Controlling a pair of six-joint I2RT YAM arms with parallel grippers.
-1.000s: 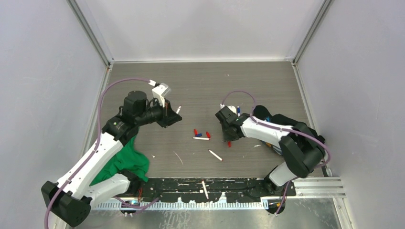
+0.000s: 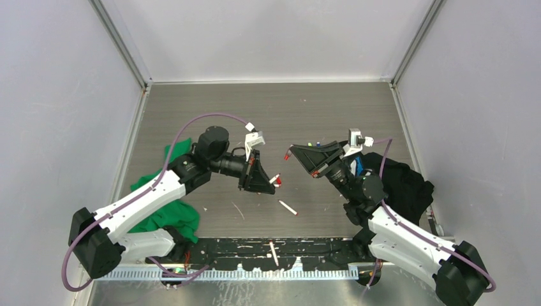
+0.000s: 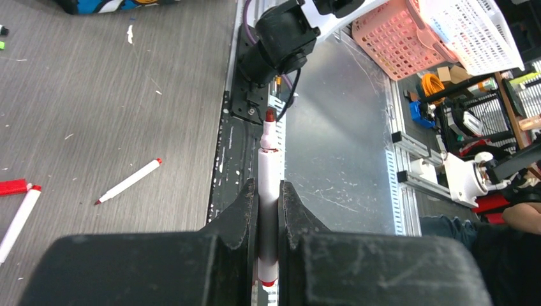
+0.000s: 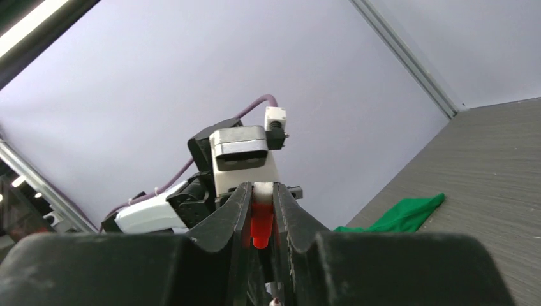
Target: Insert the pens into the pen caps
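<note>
My left gripper [image 2: 269, 185] is shut on a white pen [image 3: 268, 255], held upright in the left wrist view with its red tip pointing away from the fingers. Facing it, a little to the right and apart, my right gripper [image 2: 293, 153] is shut on a red cap [image 4: 261, 223], with a pale band at its upper end. On the table a white pen [image 2: 287, 207] lies bare-tipped; another white pen [image 3: 19, 223] lies beside a red cap [image 3: 11, 187]. A further pen [image 2: 273, 254] rests on the dark front strip.
A green cloth [image 2: 172, 217] lies at the left under the left arm. A black cloth [image 2: 411, 188] is heaped at the right. The back of the table [image 2: 268, 105] is clear.
My right gripper has risen from the table with a red cap and turned toward the left one. My left gripper has moved right and toward the front with its pen.
</note>
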